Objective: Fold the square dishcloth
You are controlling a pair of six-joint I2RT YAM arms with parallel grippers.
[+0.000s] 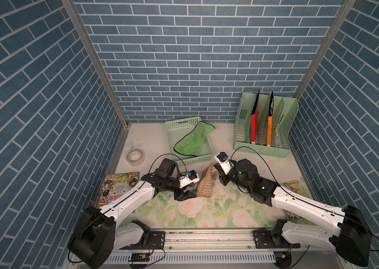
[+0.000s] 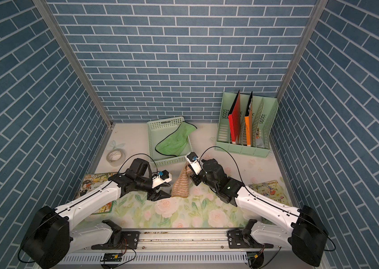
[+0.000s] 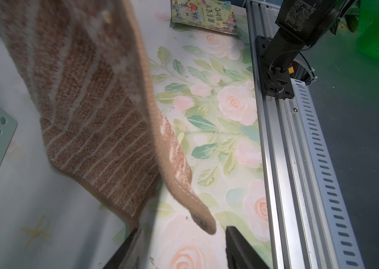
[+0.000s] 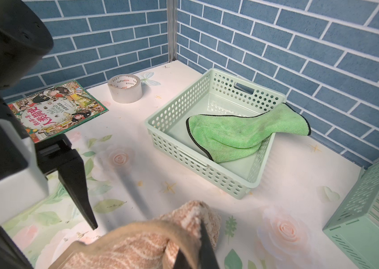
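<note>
The brown, pale-striped dishcloth point(image 1: 206, 181) hangs bunched between the two arms. Its upper part is pinched by my right gripper, which is shut on it. In the left wrist view the dishcloth point(image 3: 95, 112) drapes down from the upper left, its beige hem ending in a loose corner. That corner dangles near the gap of my left gripper, whose fingertips stand apart at the bottom edge with no cloth gripped. From above, the left gripper point(image 1: 191, 193) is just left of the cloth's lower end.
A pale green basket point(image 4: 216, 177) with a green cloth point(image 4: 238, 134) stands behind. A file rack point(image 1: 261, 150) is at back right. Tape point(image 1: 135, 157) and a booklet point(image 4: 57, 109) lie left. The flowered mat in front is clear.
</note>
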